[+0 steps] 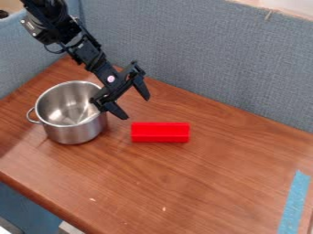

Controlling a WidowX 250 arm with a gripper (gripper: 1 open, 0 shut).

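Note:
A black robot arm reaches down from the upper left, its gripper (130,101) hanging at the right rim of a steel pot (71,123). The gripper's fingers are spread apart, and I see nothing held between them. The pot stands upright on the wooden table at the left, with a handle on its left side. A red block (160,132) lies to the right of the pot, apart from the gripper.
The wooden table (202,187) is clear in front of and right of the red block. A light blue strip (294,201) lies at the right edge. Grey padded walls (214,59) close off the back and left.

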